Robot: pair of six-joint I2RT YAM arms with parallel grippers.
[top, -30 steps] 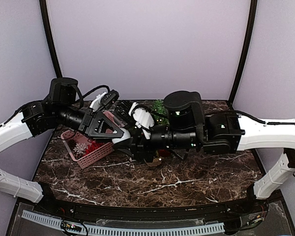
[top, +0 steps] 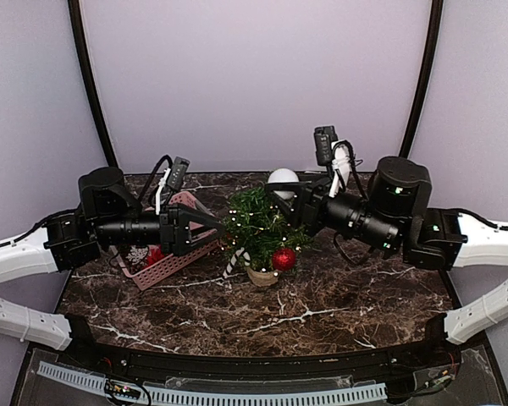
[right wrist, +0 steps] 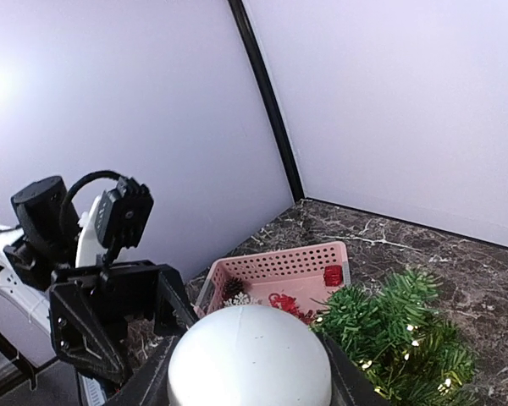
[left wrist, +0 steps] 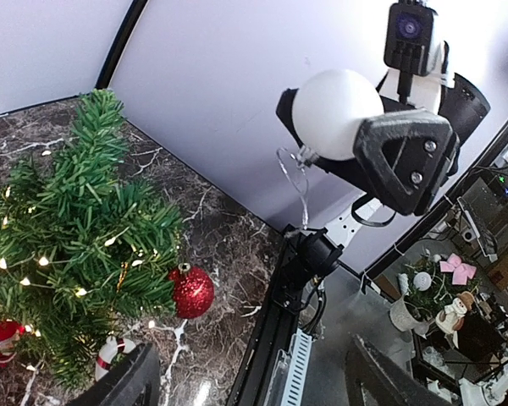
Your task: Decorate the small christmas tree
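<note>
The small tree (top: 258, 220) stands mid-table with lights, a red glitter bauble (top: 284, 259) and a striped candy cane (top: 235, 262). My right gripper (top: 288, 190) is shut on a white ball (left wrist: 337, 112), held above the tree; a clear loop hangs from the ball in the left wrist view. My left gripper (top: 205, 228) stands open left of the tree, with nothing seen between its fingers.
The pink basket (right wrist: 279, 262) at the left holds a red block, red ornaments and snowflakes, partly under the left arm. Marble table (top: 305, 313) is clear in front and at right.
My right gripper has moved right and up with the white ball, away from my left gripper, to over the tree. The left gripper has shifted slightly down and turned.
</note>
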